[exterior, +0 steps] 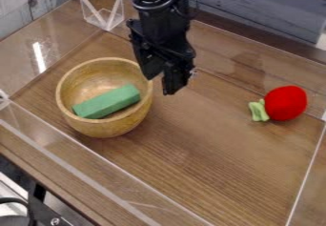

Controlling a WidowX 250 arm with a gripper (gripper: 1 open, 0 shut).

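The black gripper (159, 68) hangs at the upper middle, above and just behind the right rim of a yellow bowl (79, 83). Whether its fingers are open or shut is hard to tell against the dark arm. A green elongated block (106, 102) lies inside the bowl at the left. A red round object (285, 103) sits on the wooden table (216, 168) at the right, with a small pale green piece (256, 111) beside it.
A clear plastic item (102, 9) stands at the back left. A black cable lies at the lower left corner. The middle and front of the table are clear.
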